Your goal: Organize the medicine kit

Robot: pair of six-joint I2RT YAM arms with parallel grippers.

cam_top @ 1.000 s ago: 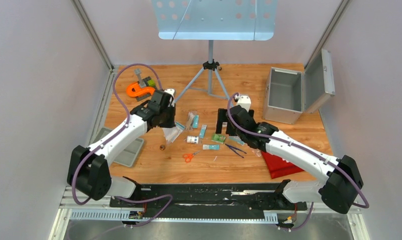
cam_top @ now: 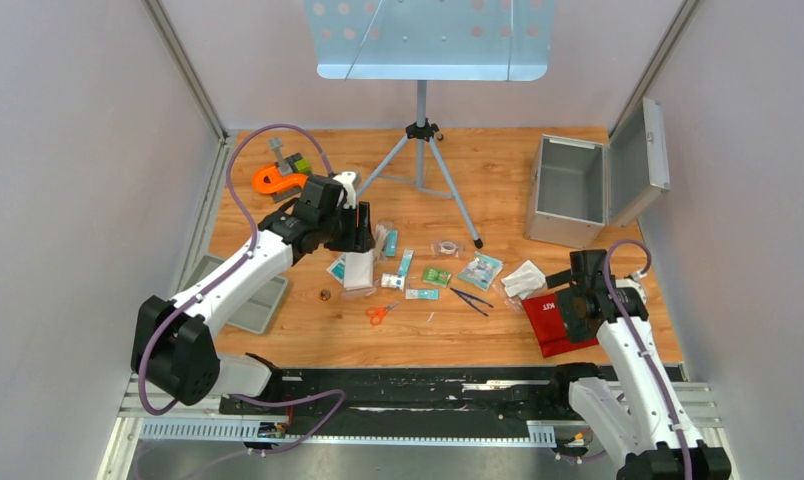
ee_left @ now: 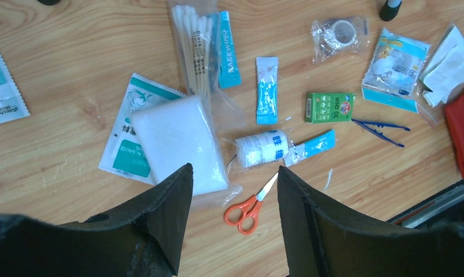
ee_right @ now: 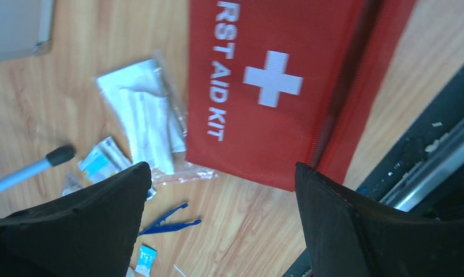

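Observation:
Above the white gauze pack (ee_left: 178, 141), which partly covers a green-and-white sachet (ee_left: 126, 147), my left gripper has its fingers apart and empty. Orange scissors (ee_left: 244, 214), a bandage roll (ee_left: 261, 149), a green box (ee_left: 329, 108), blue tweezers (ee_left: 382, 130) and a bag of cotton swabs (ee_left: 198, 52) lie scattered on the wood. My right gripper hovers open over the red first aid kit pouch (ee_right: 247, 98), nothing between its fingers. Beside the pouch lies a folded white cloth (ee_right: 146, 124) in clear plastic.
An empty grey metal case (cam_top: 570, 185) stands lid open at the back right. The tripod stand (cam_top: 420, 160) occupies the back middle. At far left are a grey tray (cam_top: 263, 305) and an orange tool (cam_top: 278, 180). The table's front middle is clear.
My right arm has swung right and toward the front, from above the small items to above the red pouch. The white gauze pack now lies flat beneath the left gripper, which has shifted slightly right.

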